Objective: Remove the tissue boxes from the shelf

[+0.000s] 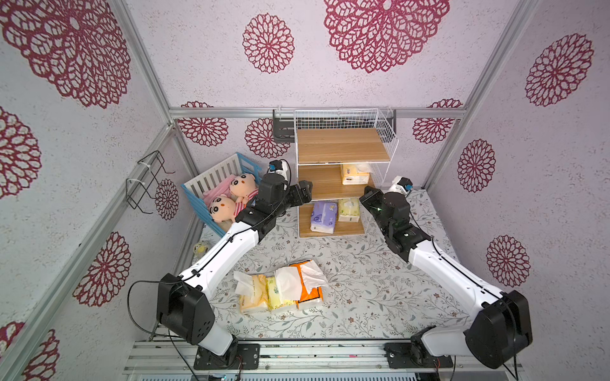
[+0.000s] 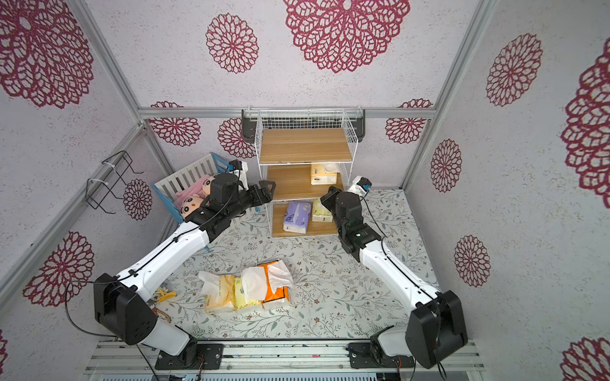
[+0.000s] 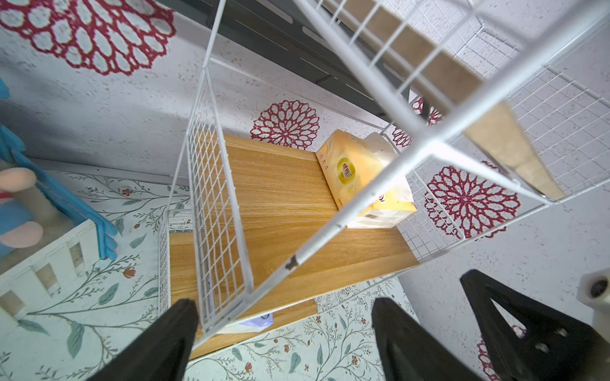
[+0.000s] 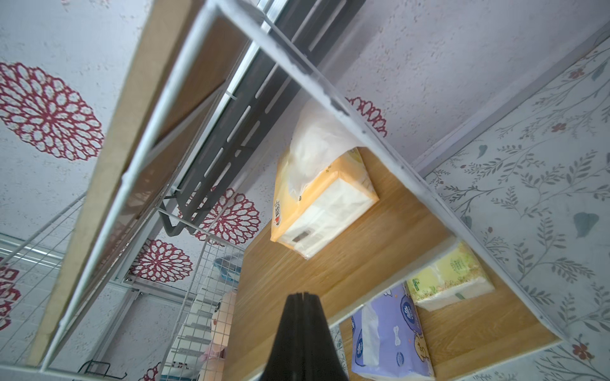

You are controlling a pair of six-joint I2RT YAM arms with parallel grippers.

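On the middle level of the wire-and-wood shelf (image 1: 343,146), an orange tissue box (image 4: 327,206) with white tissue on top sits toward the right side. My right gripper is shut with nothing between its fingers, apart from that box, in front of the shelf. Below lie a purple tissue box (image 1: 324,217) and a yellow-green tissue box (image 4: 448,277). My left gripper stands open and empty by the shelf's left front post. Three tissue packs, a yellow-orange one (image 1: 254,297), a yellow one (image 1: 274,293) and an orange-and-white one (image 1: 310,298), rest on the table.
A blue-and-white crib (image 1: 206,179) with dolls stands left of the shelf, near my left arm. White wire rails (image 3: 355,203) and posts frame the shelf's levels. The top board (image 1: 343,144) is bare. The table (image 1: 375,292) is clear at centre right.
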